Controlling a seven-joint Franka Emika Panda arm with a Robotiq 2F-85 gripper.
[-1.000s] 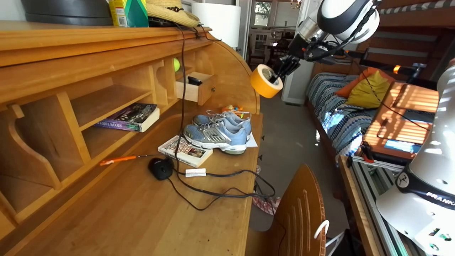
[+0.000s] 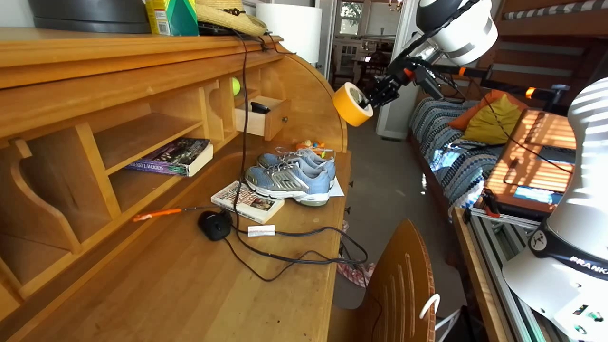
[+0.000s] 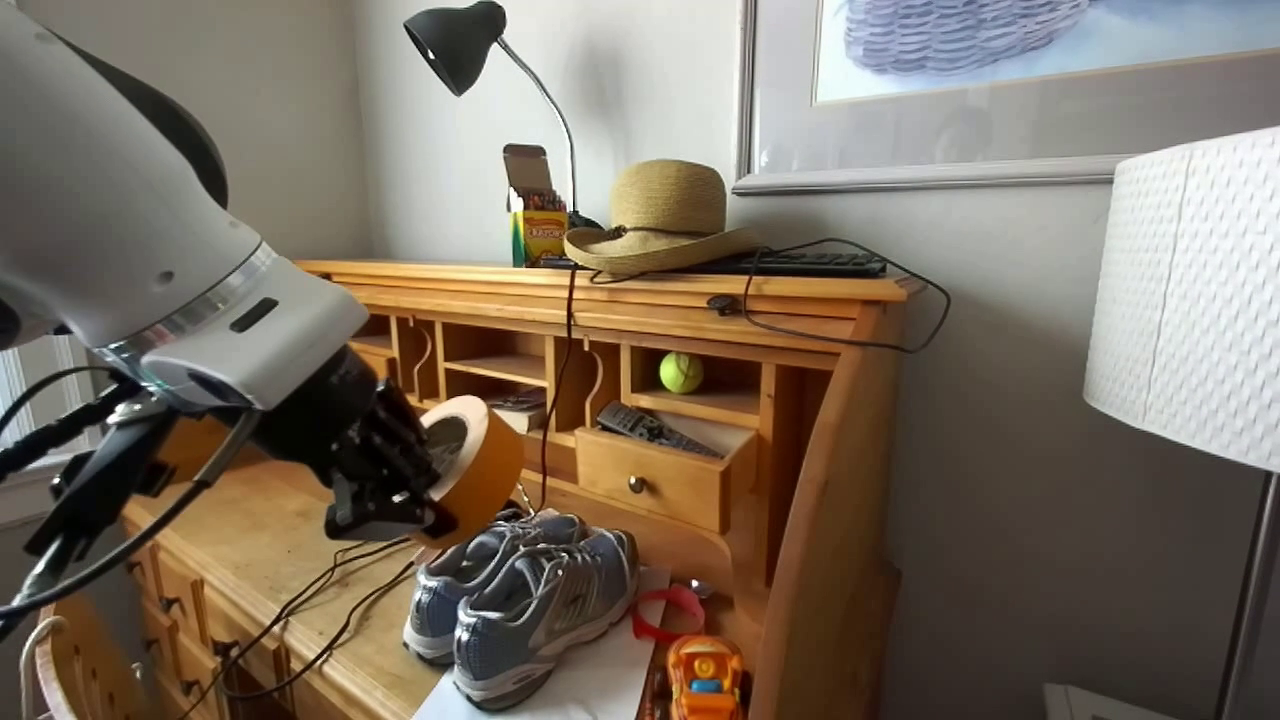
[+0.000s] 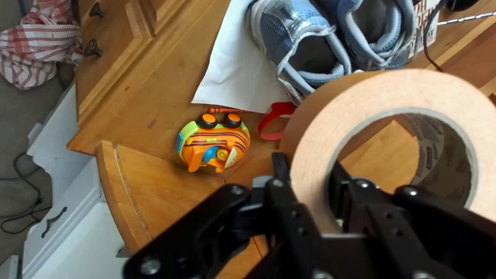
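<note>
A wide roll of orange-yellow tape (image 2: 347, 105) hangs in the air above the far right end of the desk. My gripper (image 2: 367, 101) is shut on its wall. In the wrist view, one black finger (image 4: 281, 168) lies outside the tape roll (image 4: 310, 123) and the other passes into its hole, so the ring's wall is pinched between them. Exterior view 2 has the tape roll (image 3: 486, 474) tilted, above and behind the shoes, with my gripper (image 3: 438, 480) at its left side.
Blue-grey shoes (image 2: 293, 177) stand on white paper below. Beside them are an orange toy car (image 4: 216, 144) and a red band (image 4: 274, 121). A small drawer (image 3: 660, 474) stands pulled out with a remote (image 3: 648, 426) inside. A black cable (image 2: 245, 114) hangs across the desk.
The arm's wrist and upper links have turned and shifted slightly left in exterior view 1. The tape roll, still held, has tilted and moved a little up and left.
</note>
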